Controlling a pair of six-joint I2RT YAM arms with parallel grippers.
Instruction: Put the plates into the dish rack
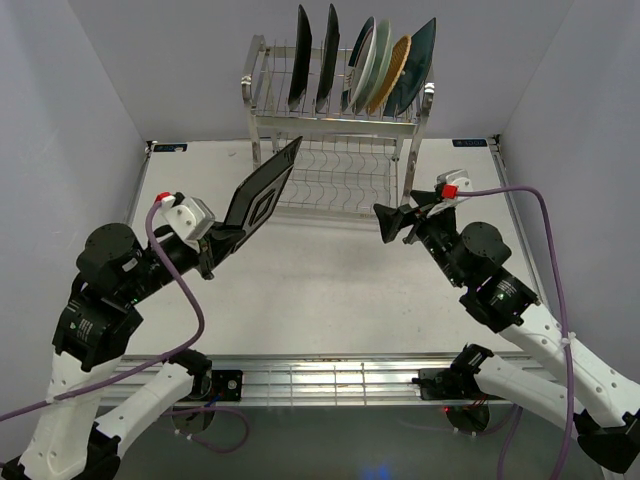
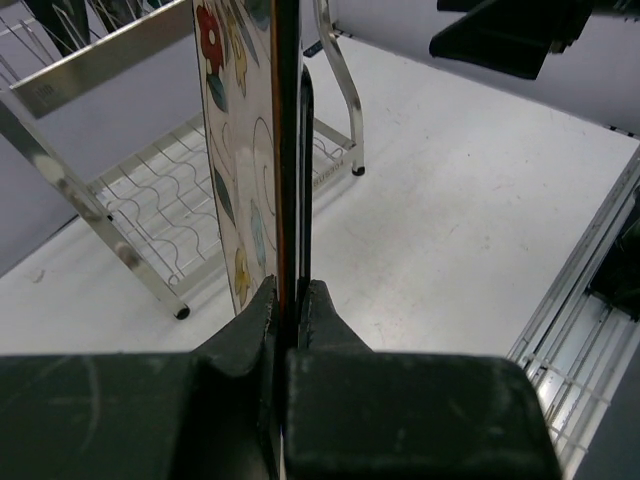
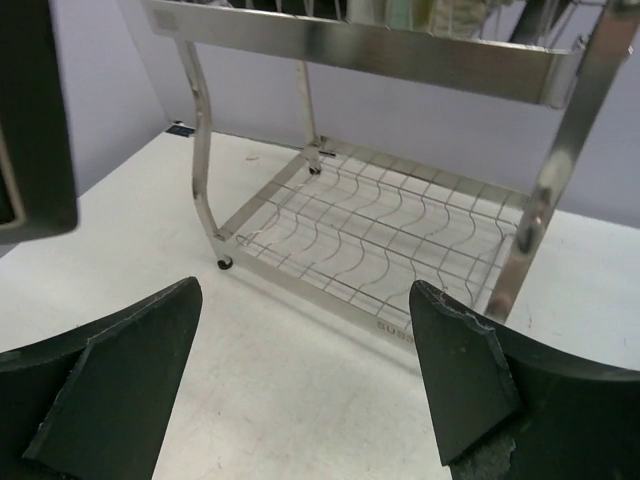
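Note:
My left gripper (image 1: 218,245) is shut on a dark square plate (image 1: 262,185), held tilted on edge in front of the rack's left side; the left wrist view shows its flowered face (image 2: 240,150) between the fingers. My right gripper (image 1: 390,220) stands open and empty, right of the plate, before the rack's lower right. The dish rack (image 1: 332,124) holds several plates on its upper tier: dark ones (image 1: 300,62) at left, pale, tan and dark ones (image 1: 417,62) at right. Its lower tier (image 3: 340,262) is empty.
The white work surface (image 1: 330,290) is clear around and in front of the rack. Grey walls close in on both sides and behind. A metal rail (image 1: 320,366) runs along the front edge.

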